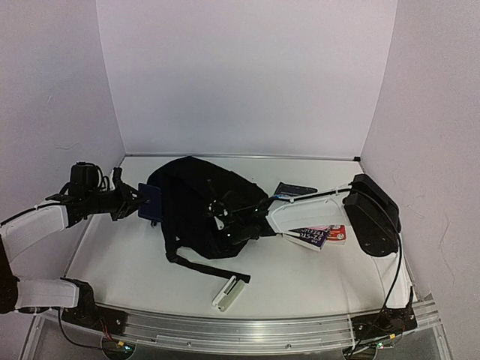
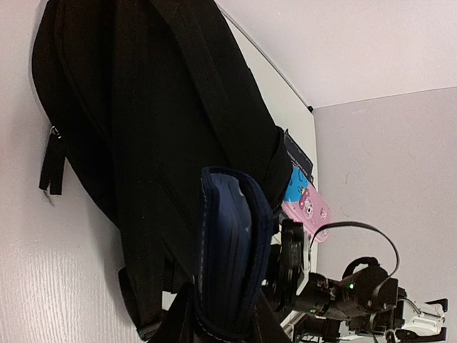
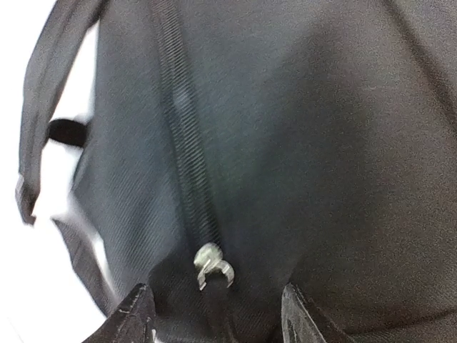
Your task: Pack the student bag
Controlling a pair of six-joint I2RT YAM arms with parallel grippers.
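Note:
The black backpack [image 1: 195, 195] lies on the table's middle, its strap [image 1: 210, 268] trailing toward the front. At its left side my left gripper [image 1: 136, 201] is shut on a dark blue flat case [image 2: 228, 243], which stands up from between the fingers in the left wrist view. My right gripper is low over the bag, its fingers [image 3: 307, 318] apart on either side of a zipper's metal slider [image 3: 208, 256] and dark pull. Whether the fingers touch the pull is not clear.
Books [image 1: 309, 238] and a pink case [image 2: 315, 209] lie right of the bag, partly under my right arm. A small white box-like object [image 1: 229, 293] sits near the front edge. The front left of the table is bare.

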